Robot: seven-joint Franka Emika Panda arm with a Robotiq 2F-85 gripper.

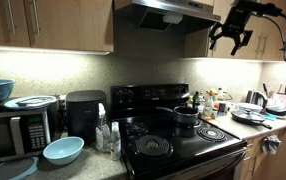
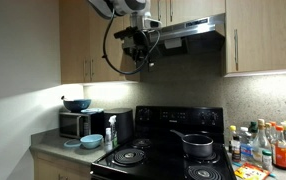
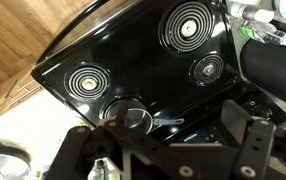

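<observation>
High above the stove, my gripper (image 1: 223,48) hangs open and empty, its two fingers spread wide and pointing down. From the wrist view, the fingers (image 3: 235,112) frame the stove from above with a broad gap between them. A dark pot (image 2: 197,148) with a long handle sits on the black stovetop (image 1: 188,147), on a right-hand burner. Looking down, I see the pot (image 3: 136,119) partly covered by the gripper, its handle reaching out below the gap. The other burners are bare.
A range hood (image 2: 188,40) and upper cabinets (image 1: 68,25) are close to the arm's height. Bottles (image 2: 263,145) crowd the counter right of the stove. On the left are a light-blue bowl (image 1: 63,150), a microwave (image 1: 11,136), spray bottles (image 1: 102,130) and a black appliance (image 1: 86,112).
</observation>
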